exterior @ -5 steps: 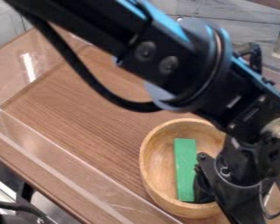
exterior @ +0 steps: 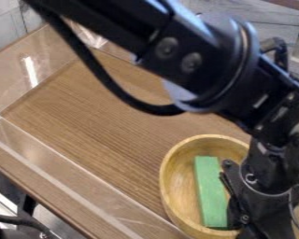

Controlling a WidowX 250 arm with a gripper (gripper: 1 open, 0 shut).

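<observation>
A light wooden bowl (exterior: 179, 168) sits at the lower right of the wooden surface, with a green block (exterior: 209, 191) standing out inside it. My gripper (exterior: 237, 194) is at the bowl's right side, beside the green block, partly covering the bowl. Its fingertips are mostly hidden by its own body, so what lies between them cannot be seen clearly.
The wooden tabletop (exterior: 102, 131) is clear to the left of the bowl, with a clear strip along its left and front edge. Dark hardware and a cable show at the bottom left. The arm spans the top and right.
The bowl and green block have shifted slightly right, along with my gripper, over the last second.
</observation>
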